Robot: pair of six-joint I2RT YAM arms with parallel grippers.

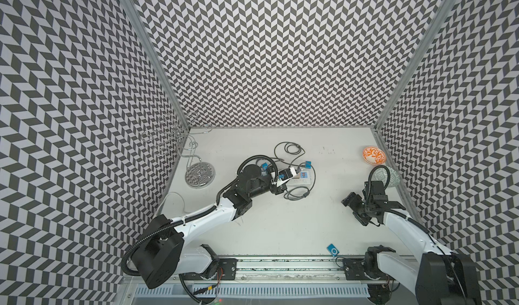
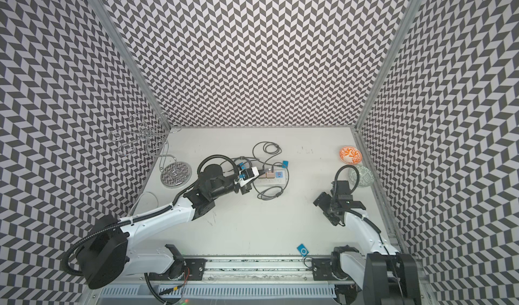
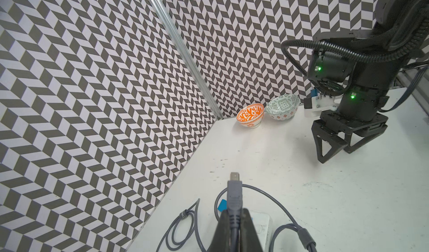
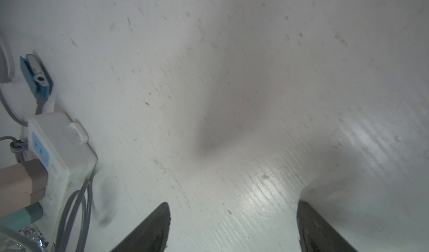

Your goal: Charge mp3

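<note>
The small blue mp3 player [image 1: 332, 250] lies at the table's front edge, right of centre, and also shows as a blue square player [image 2: 302, 250] in the top right view. My left gripper is shut on a grey cable plug [image 3: 234, 194], its metal tip pointing forward, above the power strip [image 3: 262, 220]. Apart and empty, the fingers [image 4: 154, 227] of my right gripper point down over bare table. In the left wrist view the right gripper is well to the right of the plug.
The white power strip [image 4: 67, 149] carries a pink plug [image 4: 20, 185], with grey cables around it. A blue piece [image 4: 38, 75] on a cable lies nearby. Two bowls, orange [image 1: 373, 155] and green [image 3: 282, 107], stand at the far right. The front middle is clear.
</note>
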